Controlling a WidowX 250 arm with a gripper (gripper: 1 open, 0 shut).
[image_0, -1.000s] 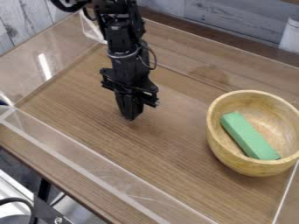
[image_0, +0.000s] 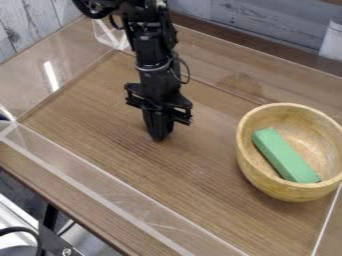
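Observation:
The black gripper (image_0: 158, 131) hangs low over the middle of the wooden table (image_0: 147, 190), its tip at or very near the surface. It looks shut, with nothing visible between its fingers. To its right stands a wooden bowl (image_0: 251, 170) holding a green block (image_0: 283, 155), apart from the gripper.
Clear plastic edging (image_0: 80, 175) runs along the table's left and front. A white cylinder (image_0: 333, 38) stands at the back right. The table around the gripper is bare.
Over the last second the gripper has moved slightly right and down in the view. The bowl and green block have not moved.

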